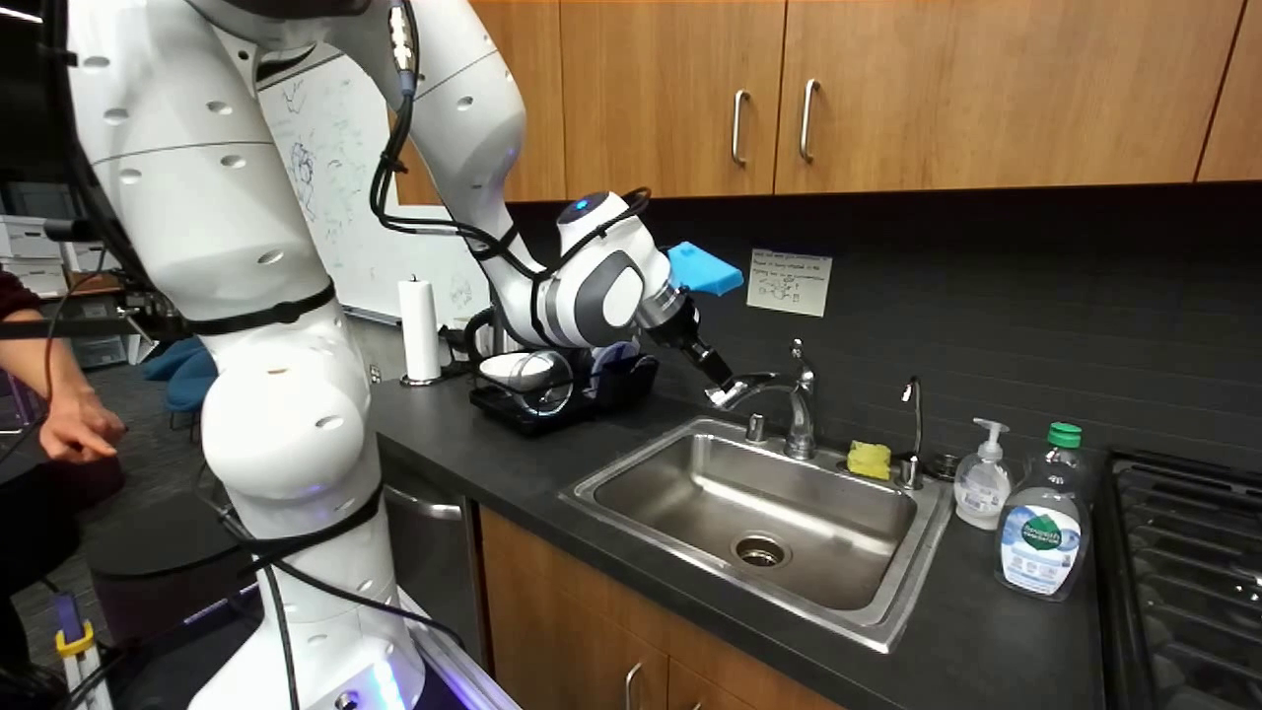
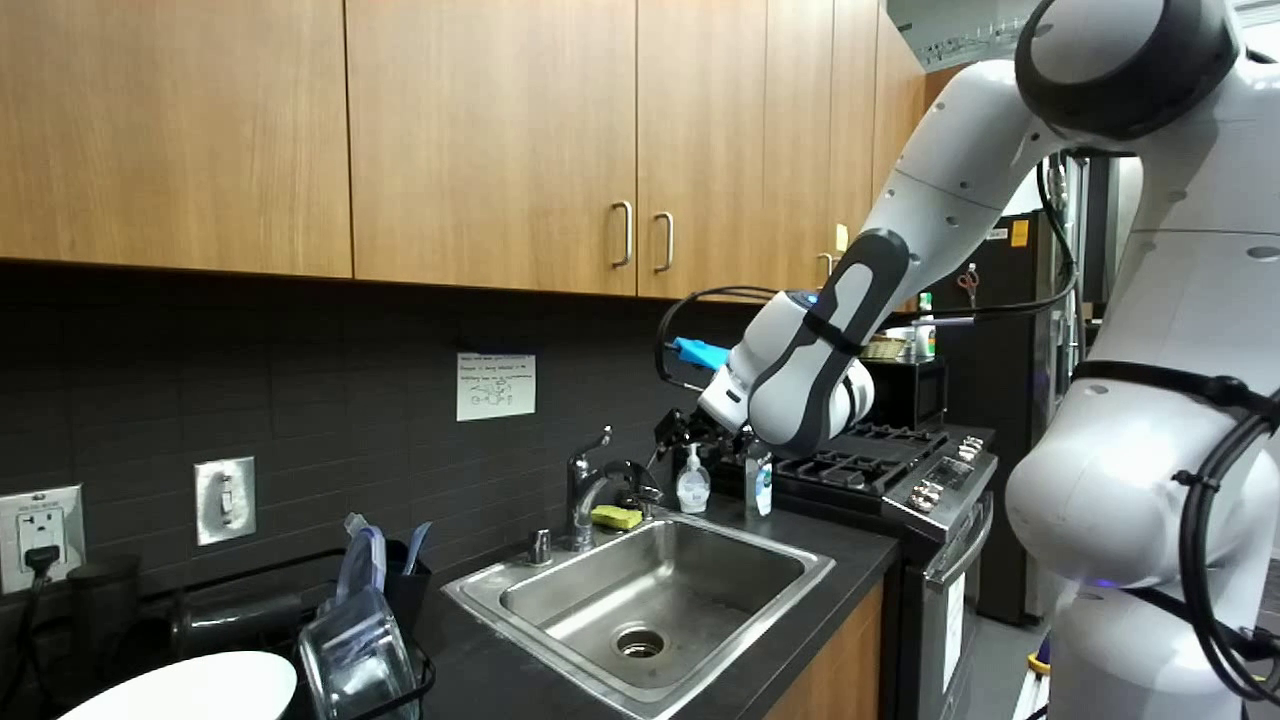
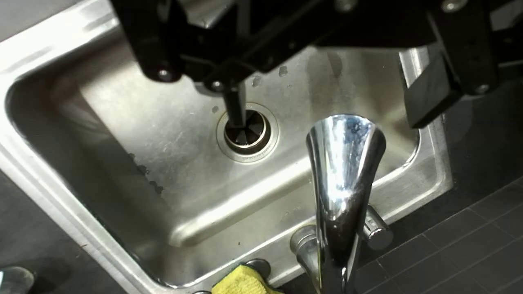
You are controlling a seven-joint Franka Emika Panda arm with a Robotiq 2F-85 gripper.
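My gripper (image 1: 710,368) points down and to the right, overlapping the end of the chrome faucet (image 1: 800,402) in exterior view 1. Seen from the wrist, the fingers stand wide apart, with a dark finger pad (image 3: 434,93) at the right. The faucet spout (image 3: 343,161) shows in the gap below and between the two fingers. Whether they touch it I cannot tell, and nothing is gripped. The steel sink (image 2: 564,654) lies empty beneath, its drain (image 3: 247,132) visible. A yellow sponge (image 1: 870,460) rests behind the basin, beside the faucet.
A soap pump (image 1: 982,475) and a dish soap bottle (image 1: 1043,521) stand right of the sink, before the stove (image 1: 1195,556). To the left sit a dish rack (image 1: 521,412) with dishes and a paper towel roll (image 1: 419,331). Wooden cabinets (image 1: 1006,95) hang above.
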